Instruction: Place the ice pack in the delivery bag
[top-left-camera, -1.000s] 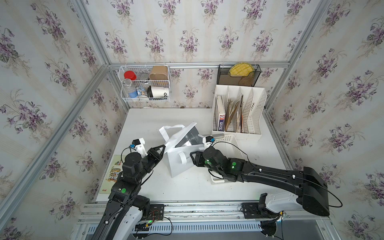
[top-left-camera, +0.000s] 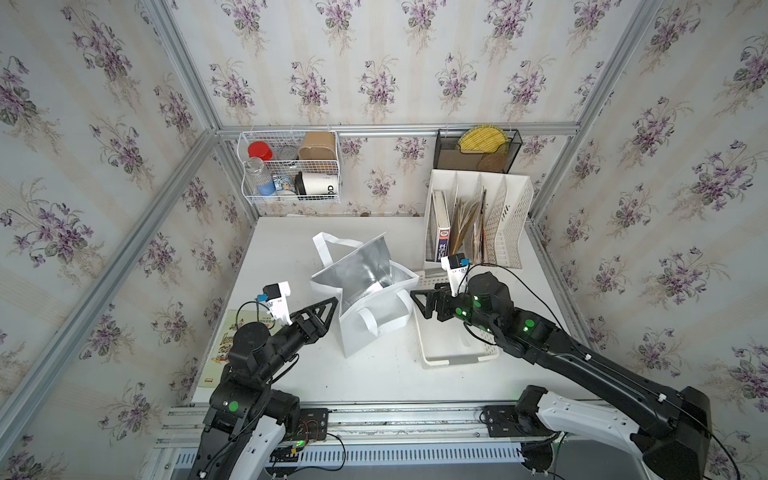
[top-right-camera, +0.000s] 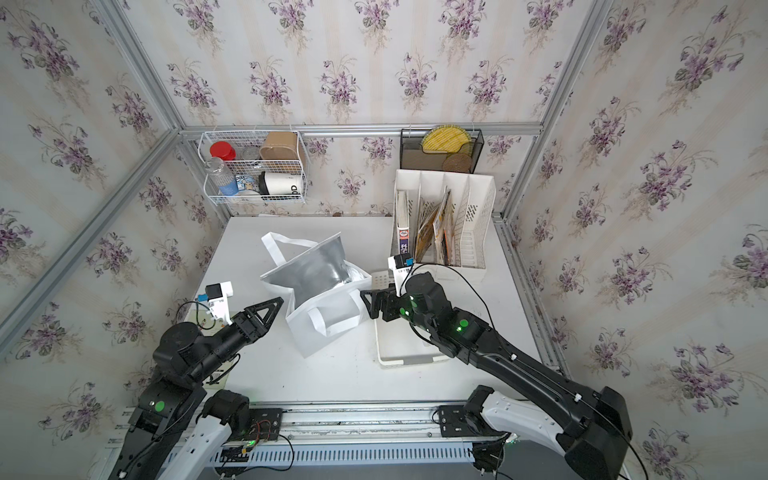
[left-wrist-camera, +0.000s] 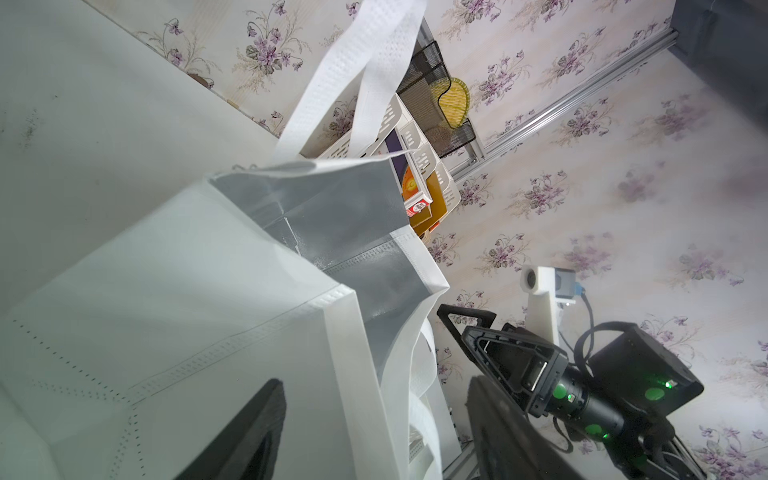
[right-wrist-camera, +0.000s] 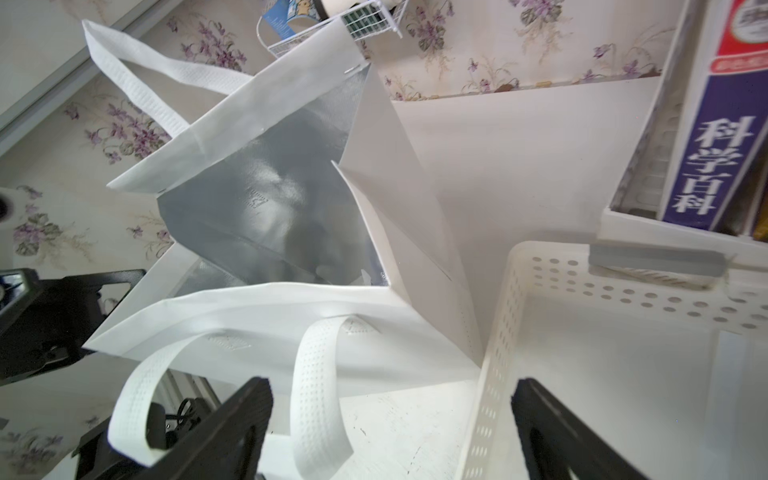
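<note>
The white delivery bag (top-left-camera: 368, 320) stands open mid-table, silver lining (right-wrist-camera: 264, 200) showing and handles up and at its front. Something shiny inside is too indistinct to identify as the ice pack. My left gripper (top-left-camera: 324, 312) hangs open just left of the bag, its blurred fingertips framing the bag's side in the left wrist view. My right gripper (top-left-camera: 424, 300) is open at the bag's right, over the edge of a white perforated tray (right-wrist-camera: 616, 376), with nothing between its fingers.
A white file holder (top-left-camera: 504, 216) with books and papers stands at the back right. A wire rack (top-left-camera: 288, 164) and a mesh holder (top-left-camera: 448, 152) hang on the back wall. A printed mat (top-left-camera: 216, 360) lies front left. Table space is clear left of the bag.
My right gripper has risen and moved right, away from the bag. My left gripper has shifted slightly away from the bag's edge. The bag's mouth has spread wider.
</note>
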